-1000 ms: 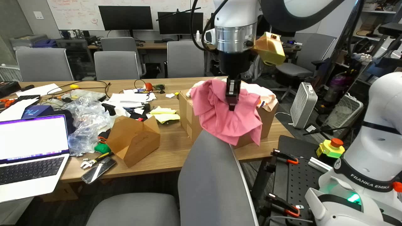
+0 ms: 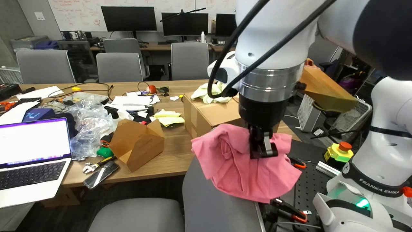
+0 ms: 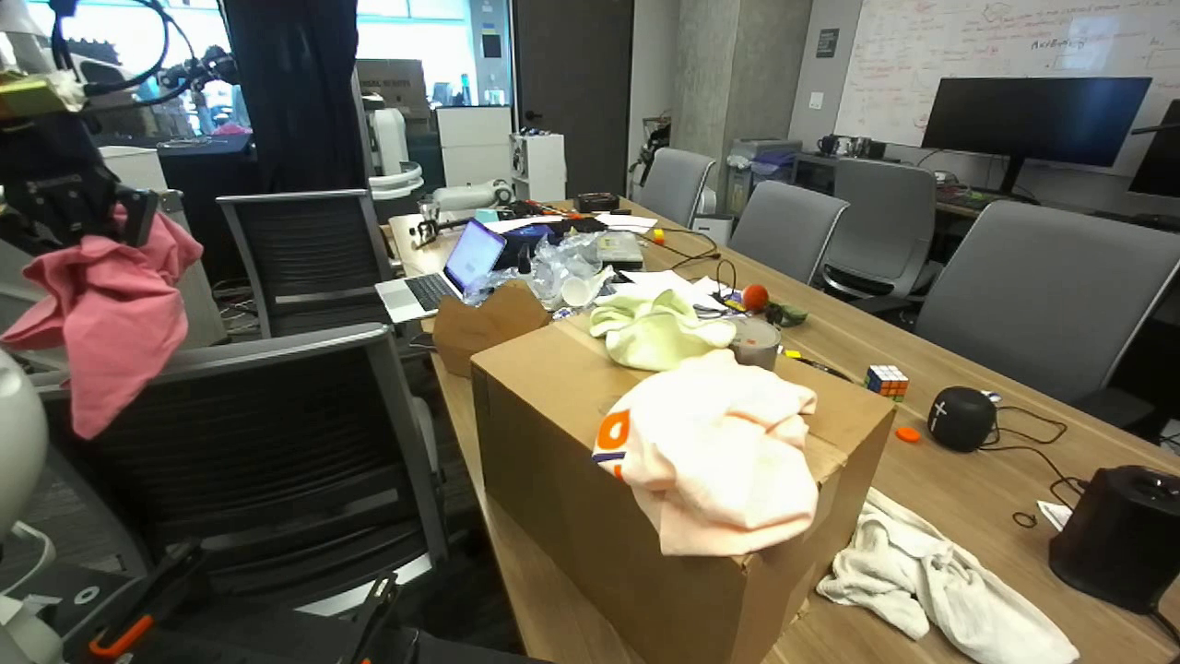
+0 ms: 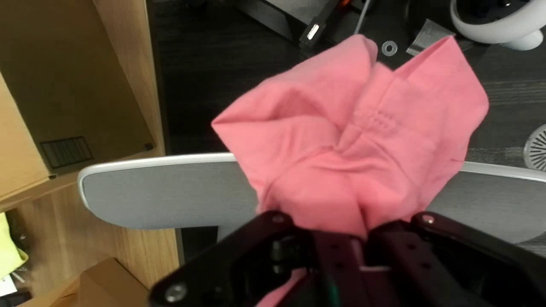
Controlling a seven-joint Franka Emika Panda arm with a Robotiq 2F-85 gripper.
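Observation:
A crumpled pink cloth [image 2: 239,166] hangs from my gripper [image 2: 263,152], which is shut on it. In the wrist view the cloth [image 4: 343,153] spreads out beyond the fingers, above the back of a grey chair [image 4: 169,192]. Exterior view 2 has the gripper [image 3: 105,227] at the far left, with the cloth [image 3: 116,310] draping below it, clear of the table. Part of the cloth between the fingers is hidden.
On the table stands a large cardboard box [image 3: 597,465], carrying a pale peach cloth [image 3: 719,454] and a light green cloth [image 3: 658,332]. A white cloth [image 3: 940,581] lies beside it. An open laptop [image 2: 34,158] and clutter fill the table's left part.
In exterior view 1, my gripper and the pink cloth have moved down and right, closer to the camera and away from the box. The cloth stays gripped.

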